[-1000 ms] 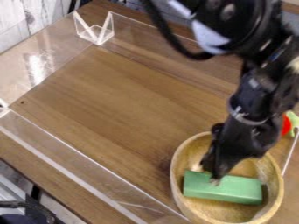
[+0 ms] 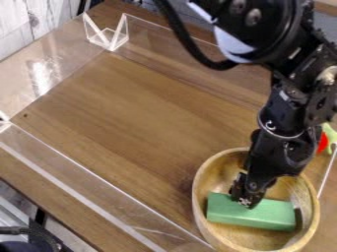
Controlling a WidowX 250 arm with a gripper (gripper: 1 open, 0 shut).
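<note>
A wooden bowl (image 2: 211, 178) sits at the lower right of the table with a green block (image 2: 270, 217) lying inside it. My black gripper (image 2: 242, 194) reaches down into the bowl from the upper right, its tips just over the left part of the block. The arm hides part of the bowl, and the fingers are dark and hard to make out.
The wooden table (image 2: 118, 118) is mostly clear to the left, with clear acrylic edges and brackets along its sides. A small red and green object (image 2: 324, 141) lies at the right edge, behind the arm.
The gripper has moved slightly lower toward the green block in the bowl. The block looks unmoved.
</note>
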